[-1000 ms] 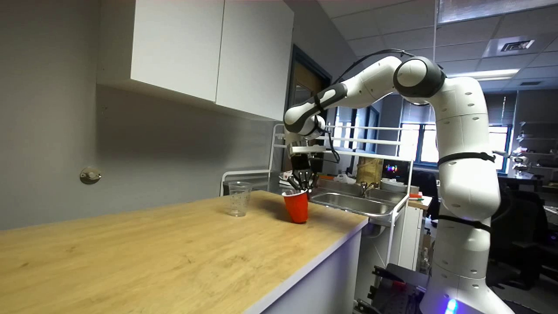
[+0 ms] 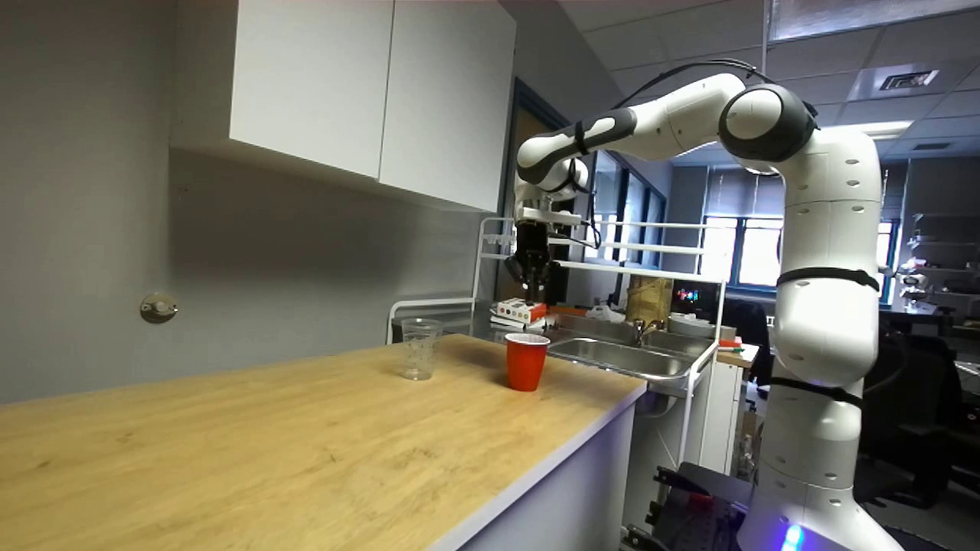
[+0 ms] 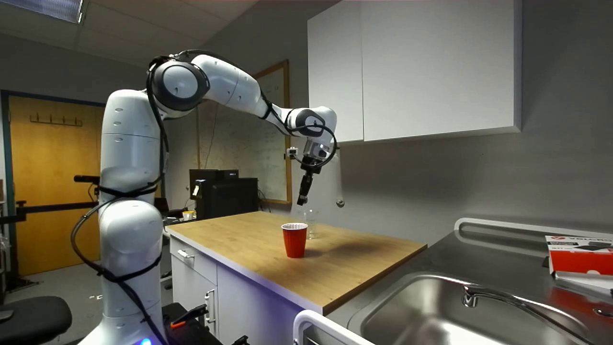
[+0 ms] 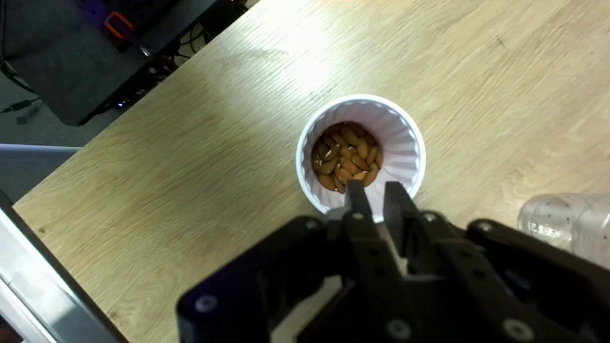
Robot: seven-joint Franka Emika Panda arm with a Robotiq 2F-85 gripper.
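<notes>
A red cup (image 2: 525, 364) with a white rim stands upright on the wooden counter. From above, the wrist view shows almonds (image 4: 346, 157) in its bottom. My gripper points down over the cup, its fingers (image 4: 394, 197) drawn close together with a narrow gap. Whether a small thing sits between them cannot be made out. In exterior view 2 the gripper (image 3: 302, 201) hangs clear above the red cup (image 3: 294, 241). A clear plastic cup (image 2: 419, 353) stands upright nearby, on the wall side; only part of this clear cup (image 4: 572, 220) enters the wrist view.
Most of the wooden counter (image 2: 276, 431) is bare. Beyond its end lie a steel sink (image 3: 431, 310) with a faucet (image 3: 500, 299) and a red-and-white box (image 3: 580, 256). White cabinets (image 2: 367, 92) hang over the counter, and a white rack (image 2: 634, 271) frames the sink.
A second ago my gripper was down at the red cup's rim and the cup leaned. Now the arm has risen clear of it, and the cup stands upright.
</notes>
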